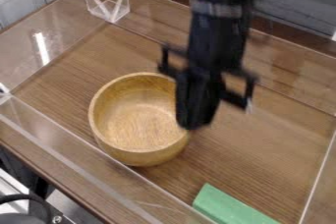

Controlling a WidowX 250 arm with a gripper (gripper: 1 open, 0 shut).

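My gripper [202, 101] is a dark, motion-blurred shape in the upper middle of the camera view, over the right rim of a round wooden bowl [134, 134]; the blur hides its fingers and whether anything is between them. A green flat block [234, 208] lies at the bottom, right of and below the bowl, clear of the gripper.
A clear plastic piece [109, 4] stands at the top left. The wooden table [269, 159] is otherwise bare to the right of the bowl and at the upper left. Dark cables lie at the lower left edge.
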